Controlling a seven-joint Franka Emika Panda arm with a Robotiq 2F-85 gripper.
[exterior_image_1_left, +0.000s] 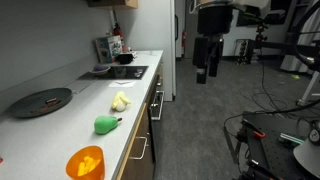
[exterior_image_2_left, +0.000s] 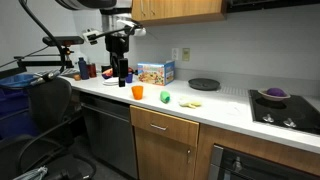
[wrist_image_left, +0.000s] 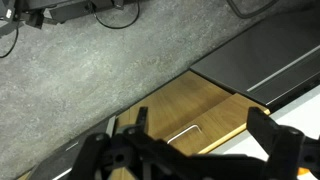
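Over the floor in front of the counter hangs my gripper, its fingers open and empty. In the wrist view the gripper has its fingers wide apart, with drawer fronts and floor below. On the counter stand an orange bowl with something yellow inside, a green object and a pale yellow item. All three lie clear of the gripper. Farther back on the counter rests a flat black pan.
A cooktop is set in the counter, with a dark purple-topped item on it. Boxes stand at the back wall. Beneath the counter are a drawer and cabinet doors. The grey floor is open alongside.
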